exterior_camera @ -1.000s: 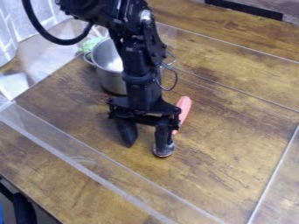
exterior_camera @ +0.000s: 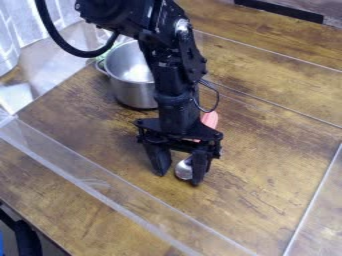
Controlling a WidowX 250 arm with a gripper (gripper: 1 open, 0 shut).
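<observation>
The black gripper (exterior_camera: 179, 166) is low over the wooden table, fingers pointing down around the silver head of a spoon-like utensil (exterior_camera: 186, 170). Its pink handle (exterior_camera: 210, 118) shows behind the gripper. Whether the fingers touch or hold the utensil, I cannot tell. A steel pot (exterior_camera: 131, 72) with a pale green handle stands behind the arm at the upper left, partly hidden by it.
The wooden table (exterior_camera: 261, 150) is clear to the right and at the front. Transparent strips run along its left and right edges. A white object (exterior_camera: 15, 97) lies at the left edge.
The gripper has shifted slightly right, toward and over the silver head of the utensil. The pot has stayed in place.
</observation>
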